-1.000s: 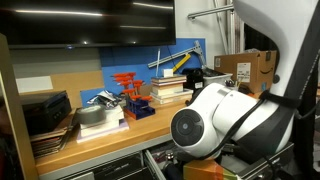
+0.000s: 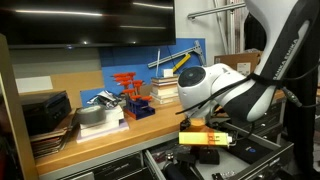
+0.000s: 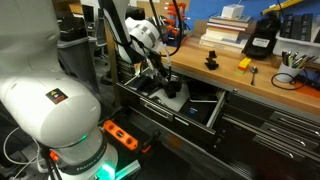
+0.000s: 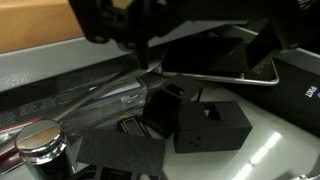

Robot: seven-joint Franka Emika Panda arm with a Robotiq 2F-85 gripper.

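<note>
My gripper appears open and blurred along the top of the wrist view, with nothing seen between its dark fingers. It is above an open drawer (image 3: 205, 125) of mixed items. Below it in the wrist view sit a black block-shaped box (image 4: 213, 127) and a second dark box (image 4: 122, 152). A small black part (image 4: 165, 105) leans between them. Toward the left is a jar with a shiny metal lid (image 4: 42, 142). In exterior view 1 the arm's orange-yellow part (image 2: 203, 138) hangs over the drawer, and the fingers are hard to make out.
A flat dark device (image 4: 225, 62) lies on the drawer's far side. The wooden worktop (image 2: 110, 140) behind holds stacked books (image 2: 165, 88), red-handled tools (image 2: 130, 82) and a white pot of pens. The worktop's front edge stands close to the gripper.
The arm has risen, lifting the gripper and its orange part higher above the drawer. Dark shapes below the orange part now show in exterior view 1. The worktop items have not moved.
</note>
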